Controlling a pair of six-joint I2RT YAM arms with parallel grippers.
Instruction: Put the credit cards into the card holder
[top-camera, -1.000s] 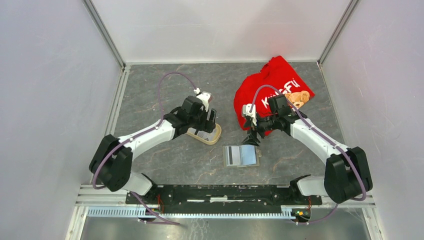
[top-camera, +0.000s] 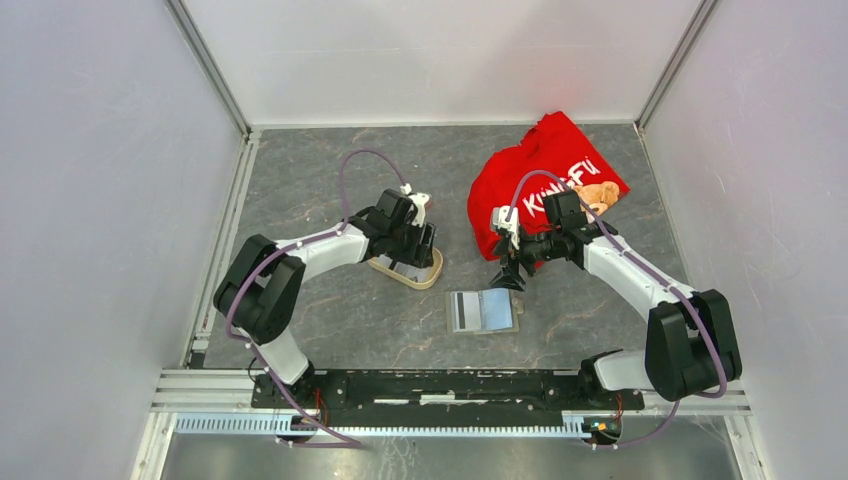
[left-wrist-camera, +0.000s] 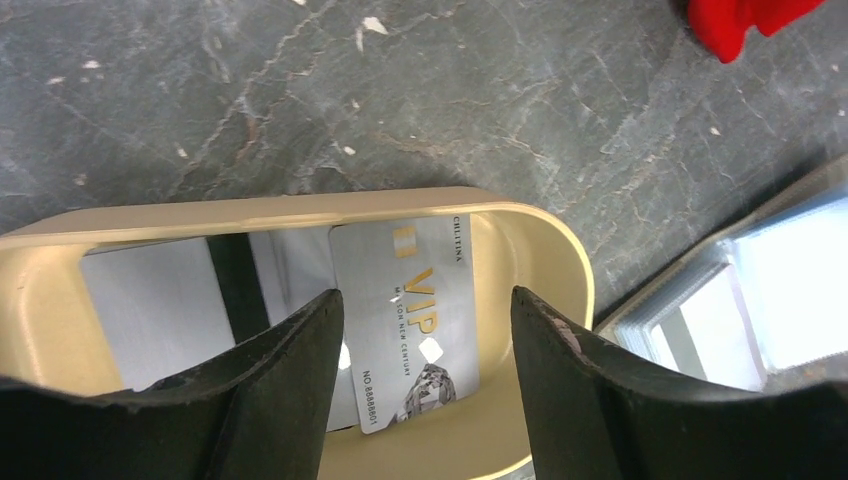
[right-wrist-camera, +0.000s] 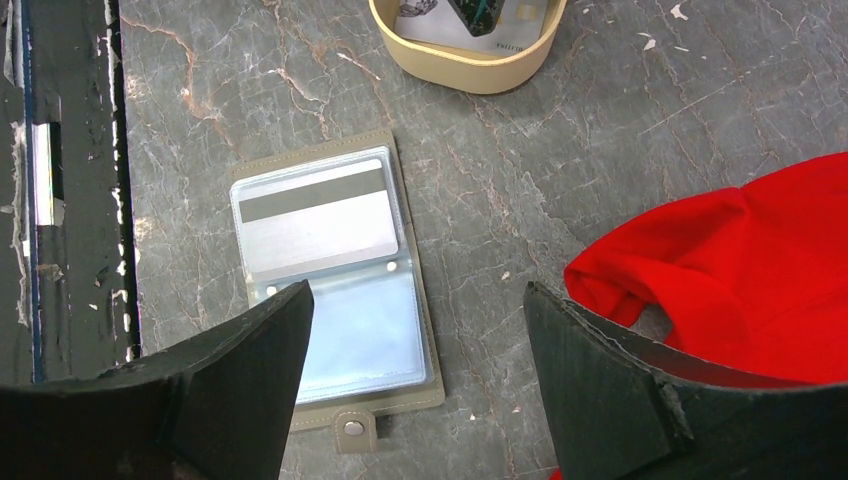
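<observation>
Several cards lie in a beige oval tray at centre left; in the left wrist view a silver VIP card is on top at the right end. My left gripper is over that card, part open, with no grip visible. The card holder lies open at front centre; in the right wrist view it shows a white card with a grey stripe in its upper pocket and an empty-looking blue lower pocket. My right gripper hangs open behind the holder.
A red cloth bag with a tan plush toy fills the back right. The back left and front left of the grey table are clear. Walls enclose the sides and back.
The left arm has moved over the tray, its elbow swinging and its gripper shifting slightly right and down. The right arm has shifted only slightly.
</observation>
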